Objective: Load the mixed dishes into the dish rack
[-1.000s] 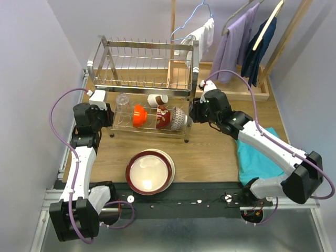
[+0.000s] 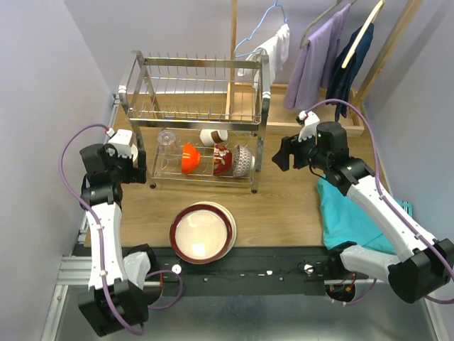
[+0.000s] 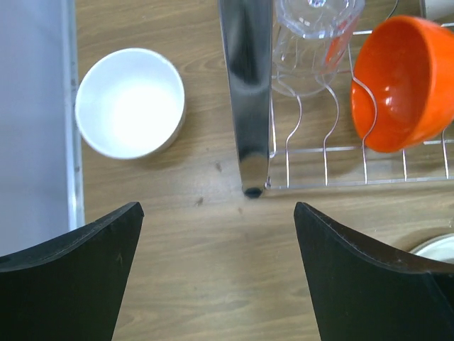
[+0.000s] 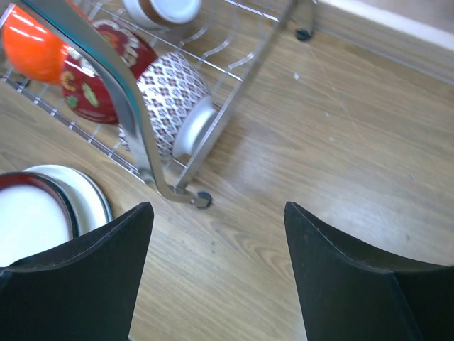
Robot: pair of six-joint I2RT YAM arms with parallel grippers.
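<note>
A steel rack (image 2: 193, 124) holds a glass (image 3: 312, 50), an orange bowl (image 2: 190, 159), a red patterned bowl (image 2: 222, 160), a speckled bowl (image 2: 242, 163) and a white-and-brown cup (image 2: 213, 137) on its lower level; the upper level is empty. A white bowl (image 3: 130, 104) rests on the table left of the rack, mostly hidden from above. A red-rimmed plate (image 2: 199, 233) lies on another plate in front. My open left gripper (image 2: 139, 175) hovers near the rack's left post, above the table. My open right gripper (image 2: 289, 156) stands right of the rack, holding nothing.
A teal cloth (image 2: 347, 217) lies at the table's right front. Clothes hang on a wooden frame (image 2: 397, 32) at the back right. Bare tabletop lies right of the rack and around the plates; a wall is close on the left.
My left gripper has shifted slightly and its arm has moved forward. My right gripper has moved right, away from the rack's right side. The dishes look unchanged.
</note>
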